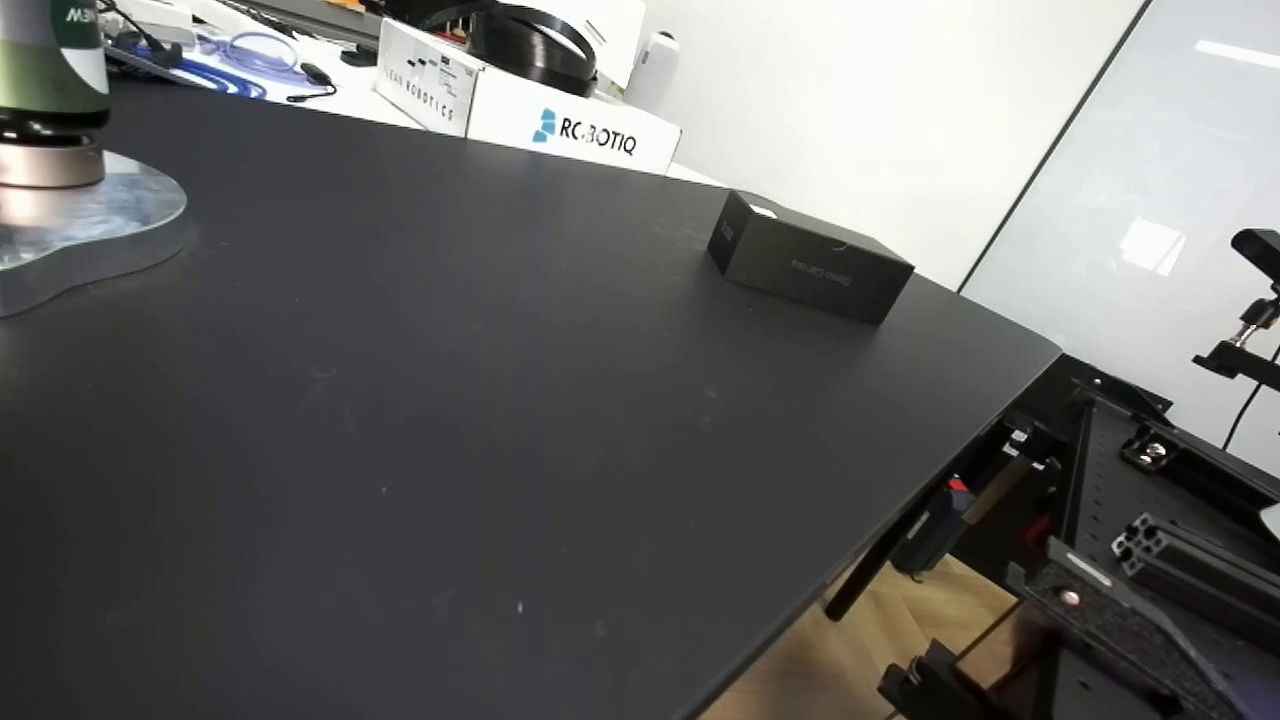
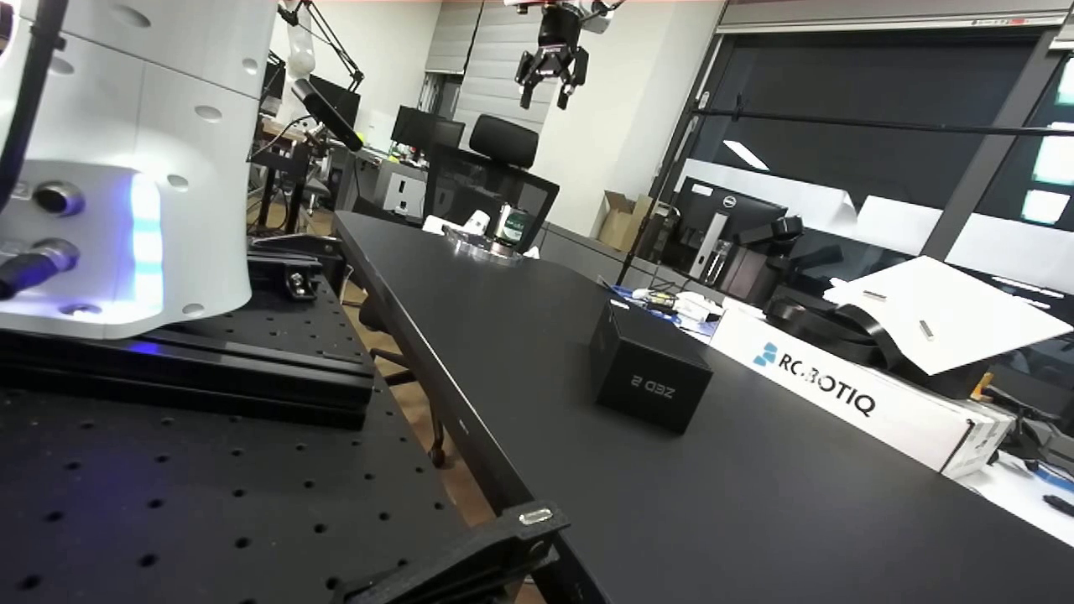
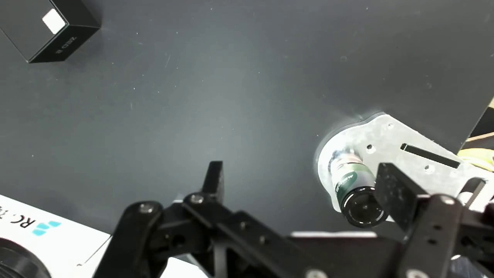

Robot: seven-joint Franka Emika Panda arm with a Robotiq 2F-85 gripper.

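Note:
My gripper point(image 2: 546, 104) hangs high above the table in exterior view 2, its fingers wide apart and empty. In the wrist view, the gripper frames table and a green-labelled container between its fingers. The green-labelled container has a dark end point(image 3: 354, 190) and stands on a silver metal plate point(image 3: 393, 134), partly behind the right finger. Exterior view 1 cuts this green-labelled container point(image 1: 50, 72) off at the left edge. A black ZED 2 box point(image 2: 649, 367) lies on the table well apart from it.
On the far side lies a white Robotiq box point(image 1: 570, 130) with a black round item on top. Cables point(image 1: 246, 60) clutter the surface behind the table. The middle of the black table point(image 1: 444, 396) is clear; its edge drops off beside the robot's base point(image 2: 151, 181).

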